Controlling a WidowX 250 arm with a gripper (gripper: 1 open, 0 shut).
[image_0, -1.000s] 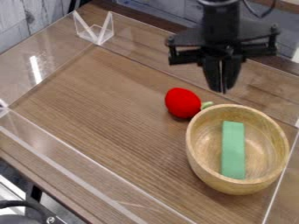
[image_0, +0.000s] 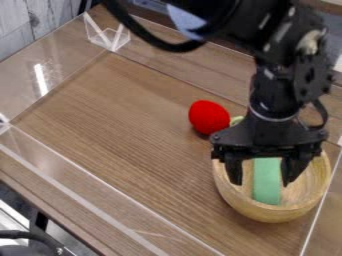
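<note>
My black gripper (image_0: 267, 144) hangs low over a tan wooden bowl (image_0: 273, 206) at the lower right, its fingers spread around the top of a pale green long object (image_0: 265, 184) lying in the bowl. Whether the fingers touch it, or how far they are open, is unclear. A red round object (image_0: 207, 115) sits just left of the gripper, outside the bowl, with a small green bit at its right side, partly hidden by the arm.
The wooden table (image_0: 94, 140) is mostly clear in the middle and left. A clear plastic V-shaped item (image_0: 107, 30) stands at the back left. Dark parts show at the lower left edge.
The gripper has come down and toward the viewer, from above and behind the bowl to low over it and the green object.
</note>
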